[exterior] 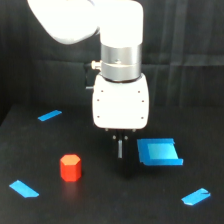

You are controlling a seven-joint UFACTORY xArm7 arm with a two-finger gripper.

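Note:
On the dark table at the left stands a red hexagonal block [70, 167], upright. The white robot arm comes down from the top, and its gripper [120, 150] hangs to the right of the block and apart from it. Its thin dark fingers are seen edge-on, so whether they are open or shut does not show. Nothing held is visible at their tips. Right of the gripper lies a blue square [160, 151], flat on the table.
Blue tape strips lie at the back left [50, 115], front left [24, 188] and front right [196, 197]. Between the front strips the table is clear. A dark curtain [190, 60] hangs behind.

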